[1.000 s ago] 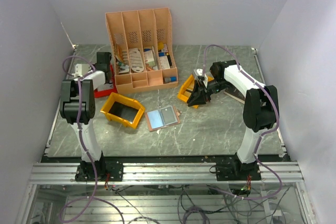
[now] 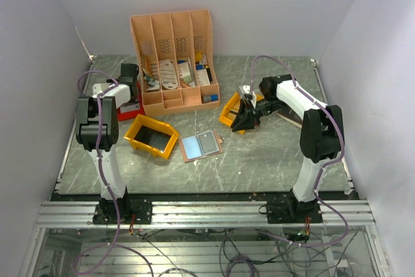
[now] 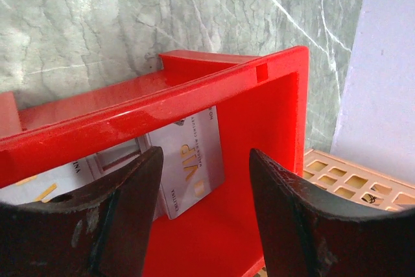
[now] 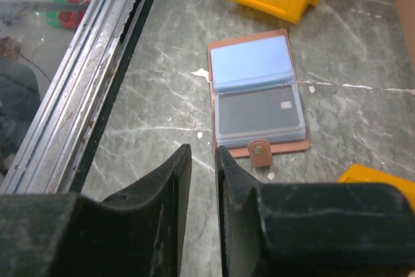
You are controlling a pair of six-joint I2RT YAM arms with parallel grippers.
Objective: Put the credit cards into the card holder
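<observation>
White cards with gold markings stand along the inside of a red bin at the far left of the table. My left gripper is open over this bin, fingers at the cards, nothing seen held. The card holder lies open at the front middle, with light blue and grey sleeves. My right gripper points toward the holder from its right, with a narrow gap between its fingertips and nothing in it.
A yellow bin sits left of the holder, another yellow bin behind my right gripper. A tan organizer full of small items stands at the back. The front right is clear.
My left arm has shifted very slightly over the red bin. The right arm and the card holder have not visibly moved.
</observation>
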